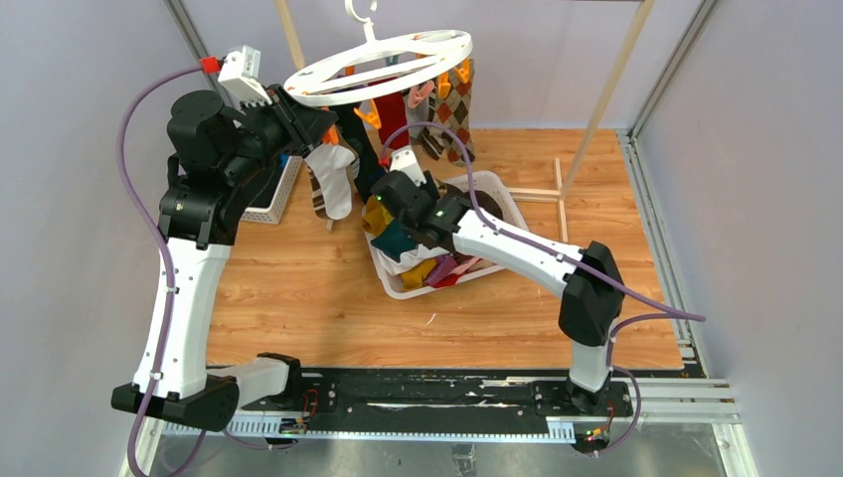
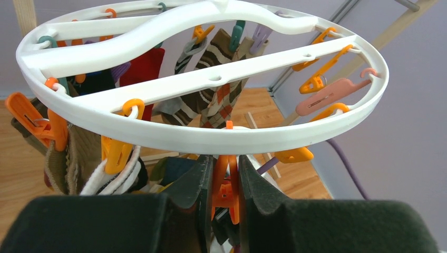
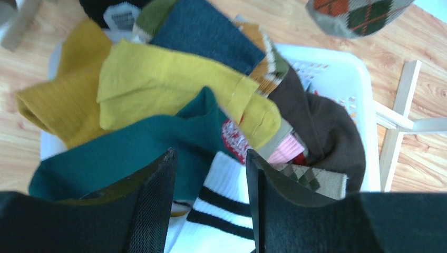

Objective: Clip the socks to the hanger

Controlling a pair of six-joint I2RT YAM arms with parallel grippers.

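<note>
The white round hanger [image 2: 226, 138] hangs with several clips along its rim, some with socks on them. My left gripper is shut on an orange clip [image 2: 225, 195] just under the near rim. No sock shows in that clip. Below, in the right wrist view, my right gripper points down over the basket, fingers apart. A white sock with black stripes [image 3: 224, 211] and a teal sock [image 3: 121, 153] lie beneath and between those fingers; contact cannot be judged. A yellow sock [image 3: 168, 79] lies just beyond.
The white basket [image 3: 363, 79] is full of mixed socks. Hanging socks, such as a white one [image 1: 334, 179] and an argyle one [image 1: 457, 109], dangle near the right arm. Wooden poles [image 1: 608, 94] stand behind. The front floor is clear.
</note>
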